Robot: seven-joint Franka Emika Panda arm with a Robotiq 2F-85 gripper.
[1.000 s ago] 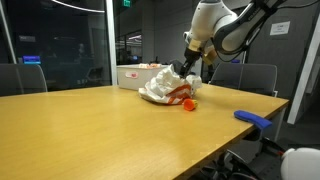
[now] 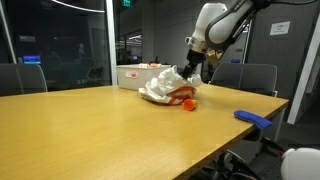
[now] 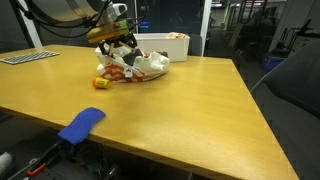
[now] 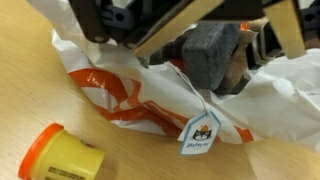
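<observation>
My gripper is open above the mouth of a white plastic bag (image 4: 180, 97) with orange print. Inside the bag, a dark grey object (image 4: 210, 52) shows between and below the fingers; I cannot tell whether they touch it. A small white tag (image 4: 200, 132) with a printed face hangs on a string across the bag's side. From outside, the gripper (image 3: 120, 43) appears over the crumpled bag (image 3: 150, 66), and the bag's other contents are mostly hidden.
A yellow tub (image 4: 68, 158) with an orange lid lies beside the bag. A blue object (image 3: 82, 125) rests near the table edge. Behind the bag stands a white box (image 3: 165, 45). Much of the wooden table (image 2: 90, 130) is bare.
The arm's white link and the gripper have shifted slightly to the right in exterior view 1. The bag, tub and blue object look unmoved.
</observation>
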